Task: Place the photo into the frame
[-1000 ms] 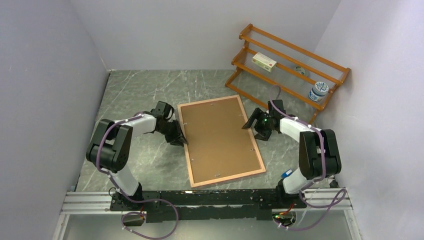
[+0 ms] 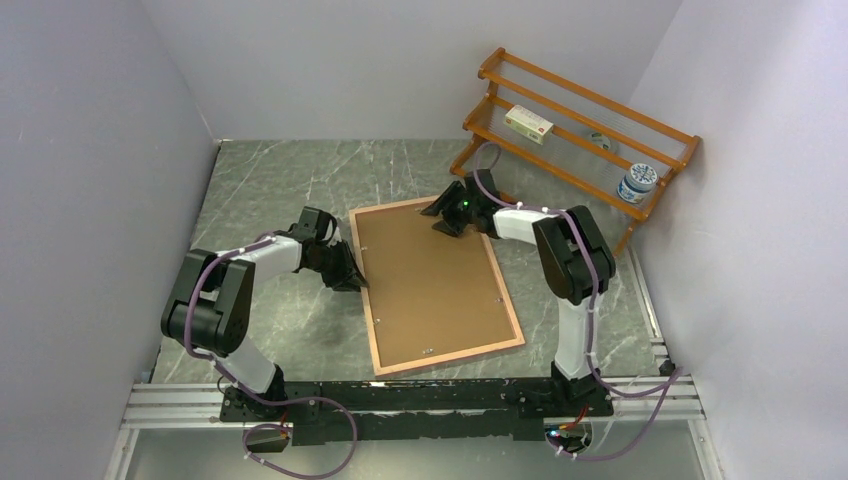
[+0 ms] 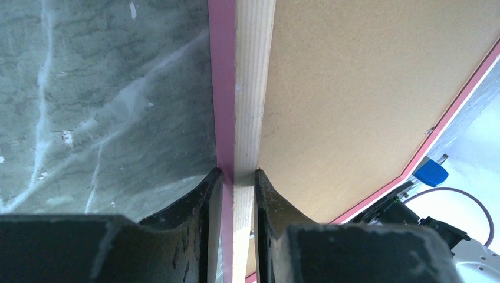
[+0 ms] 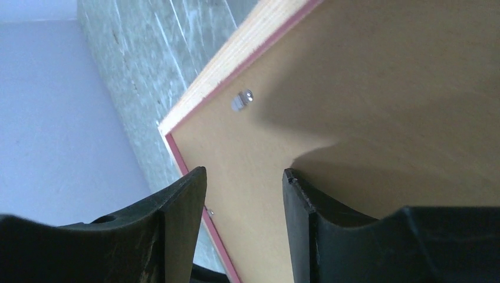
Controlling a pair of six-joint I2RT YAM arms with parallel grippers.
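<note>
The frame lies back up on the table, a light wooden border (image 2: pixel 449 360) with a pinkish inner edge around a brown backing board (image 2: pixel 425 290). Small metal tabs (image 4: pixel 242 100) sit along the board's edges. On the left rail, my left gripper (image 2: pixel 361 285) is shut; the left wrist view has the wooden rail (image 3: pixel 251 88) between its fingers. Above the board near the far rail hovers my right gripper, its fingers apart with only the board visible beyond the gap. One tab shows just ahead of it. No photo is visible.
A wooden rack (image 2: pixel 590 95) stands at the back right, holding a small box (image 2: pixel 528 124) and a blue-and-white tub (image 2: pixel 637 182). Its lower leg comes close to the frame's far right corner. The grey marble tabletop (image 2: pixel 280 180) is clear at the back left.
My right gripper has moved from the frame's right rail to the left and back, over the board near the far rail. Frame and left gripper have shifted slightly left.
</note>
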